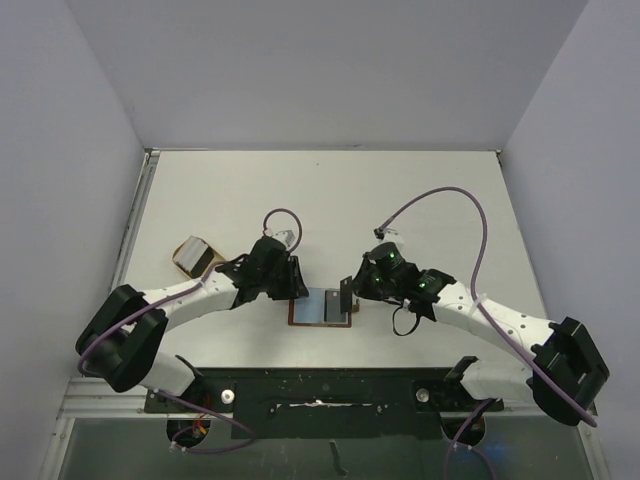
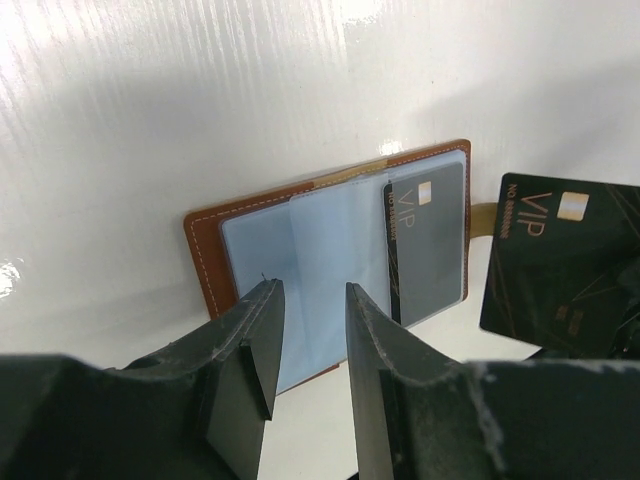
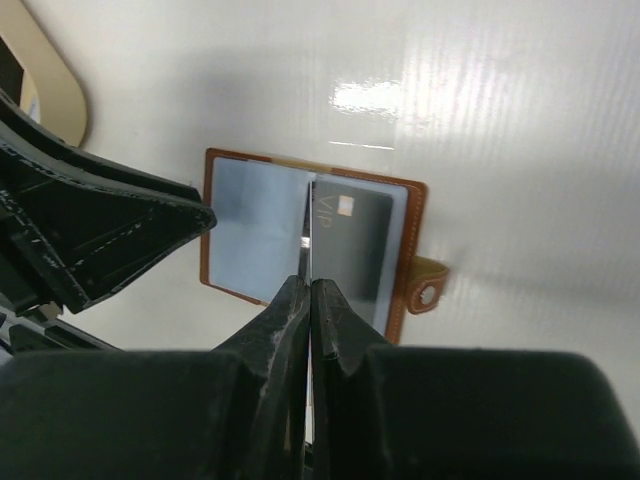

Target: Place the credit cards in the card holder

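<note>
The open card holder (image 1: 308, 307) lies flat at the table's front middle, brown with clear sleeves; a grey VIP card (image 2: 428, 250) sits in its right-hand sleeve. My right gripper is shut on a black VIP card, seen edge-on in the right wrist view, held upright beside and over the holder's right part. My left gripper is open above the holder's left sleeves, with nothing between its fingers.
A tan tray (image 1: 183, 262) with more cards lies at the left, behind the left arm. The back and right of the white table (image 1: 340, 190) are clear.
</note>
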